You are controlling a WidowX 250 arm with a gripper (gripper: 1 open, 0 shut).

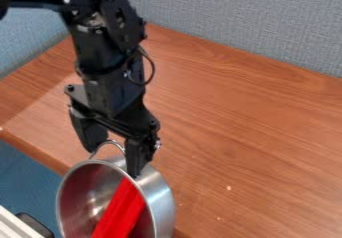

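Note:
A steel pot [155, 204] lies tilted at the bottom centre, its opening toward the camera, with a red bar-shaped object [119, 210] inside it. My black gripper [112, 156] is at the pot's upper rim, one finger to either side of the wire handle area, the right one down at the rim. Whether it grips the rim or handle is hard to tell.
The wooden table [254, 132] is clear to the right and behind. Its left edge drops to a blue surface [34, 177], with a white object [14, 227] at the lower left. Grey walls stand behind.

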